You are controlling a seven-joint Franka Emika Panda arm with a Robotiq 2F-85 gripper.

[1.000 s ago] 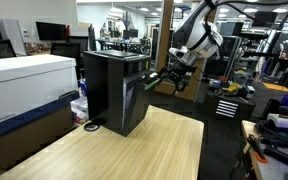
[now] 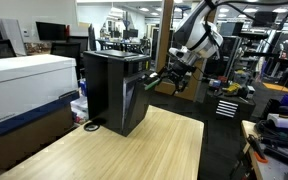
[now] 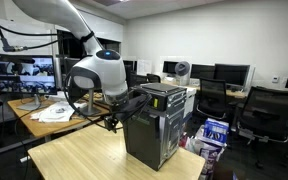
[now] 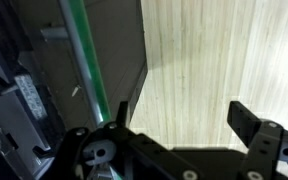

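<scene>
A black box-like cabinet (image 2: 117,88) stands on the wooden table, its front facing my arm. In exterior view 2 the same cabinet (image 3: 159,125) shows grey side panels. My gripper (image 2: 166,76) is beside the cabinet's upper front, above the table. In the wrist view the gripper is open, with only bare table behind the gap between its fingers. A green-edged panel (image 4: 87,55) of the cabinet runs down the left, close to the left finger (image 4: 122,114); whether they touch I cannot tell. The right finger (image 4: 242,122) is clear of everything.
White and blue storage boxes (image 2: 24,85) are stacked behind the table on the left. A small black ring-shaped item (image 2: 91,126) lies near the cabinet's base. The light wooden tabletop (image 2: 149,150) is clear in front. Chairs and desks fill the background.
</scene>
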